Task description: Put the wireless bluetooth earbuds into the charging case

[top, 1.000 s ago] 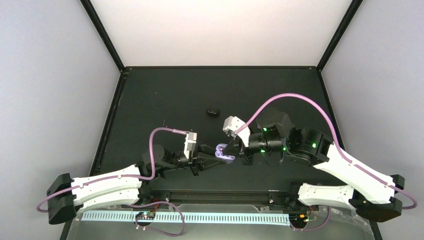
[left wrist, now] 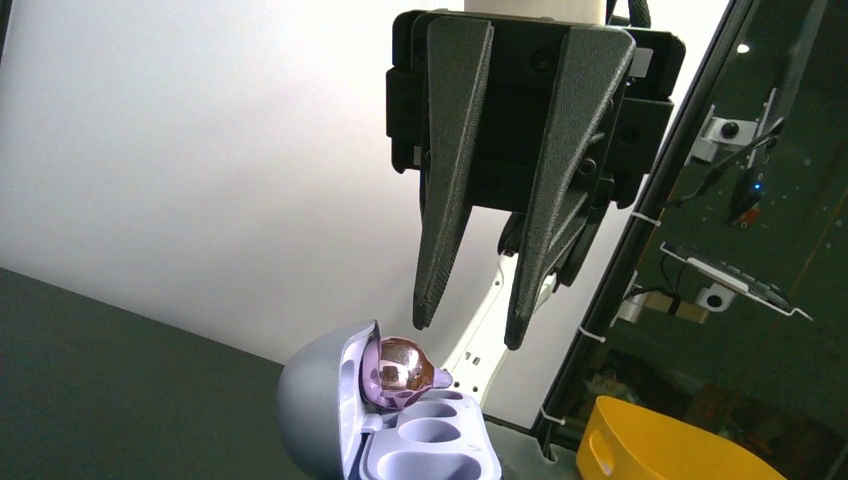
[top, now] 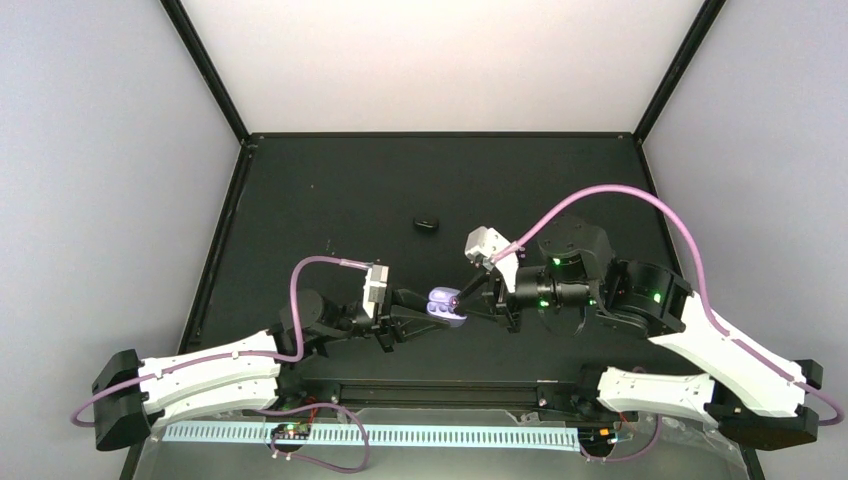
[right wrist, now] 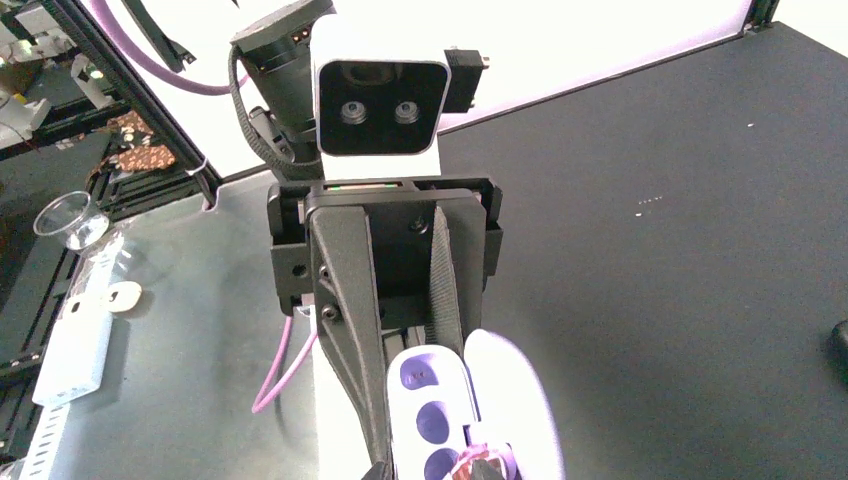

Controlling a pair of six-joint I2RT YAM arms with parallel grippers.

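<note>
The lavender charging case is held with its lid up by my left gripper, which is shut on it. In the right wrist view the left fingers flank the case body. A shiny copper-and-lilac earbud rests at the far end of the case, against the lid, with its narrow tip sticking out; how deep it sits cannot be told. Other wells in the case are empty. Above and just beyond the earbud, my right gripper stands open, nothing between its fingers.
A small black object lies on the dark table behind the case. The table around both grippers is otherwise clear. A yellow container appears at the lower right of the left wrist view.
My right gripper has drawn back to the right, away from the case, its fingers now spread. More of the case shows. The left arm and the case have hardly moved.
</note>
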